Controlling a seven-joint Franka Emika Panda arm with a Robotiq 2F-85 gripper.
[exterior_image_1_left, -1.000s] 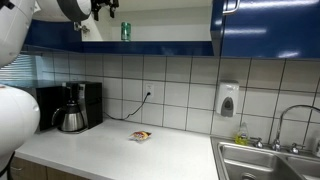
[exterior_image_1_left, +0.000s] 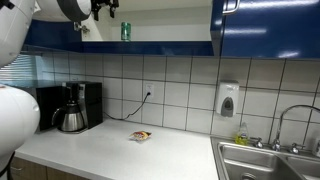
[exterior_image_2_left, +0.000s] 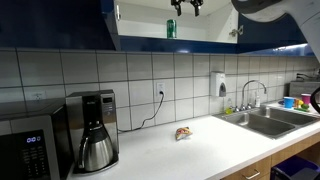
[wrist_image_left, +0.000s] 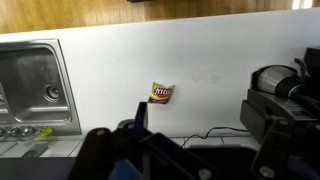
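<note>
High above the counter hangs my gripper (exterior_image_1_left: 104, 10), near the open upper shelf. In the wrist view the gripper points down with its dark fingers (wrist_image_left: 136, 112) spread wide and nothing between them. A small orange chip bag (wrist_image_left: 161, 93) lies on the white counter (wrist_image_left: 215, 60) far below. The same chip bag (exterior_image_1_left: 140, 135) shows near the wall in the first exterior view. On the upper shelf, close to the gripper, stands a green can (exterior_image_2_left: 171, 29), untouched.
A coffee maker (exterior_image_2_left: 95, 130) and a microwave (exterior_image_2_left: 34, 150) fill one end of the counter. At the other end is a metal sink (exterior_image_2_left: 270, 119) with a faucet (exterior_image_1_left: 292, 118). A cord (wrist_image_left: 213, 131) runs along the wall. Much of the counter between is clear.
</note>
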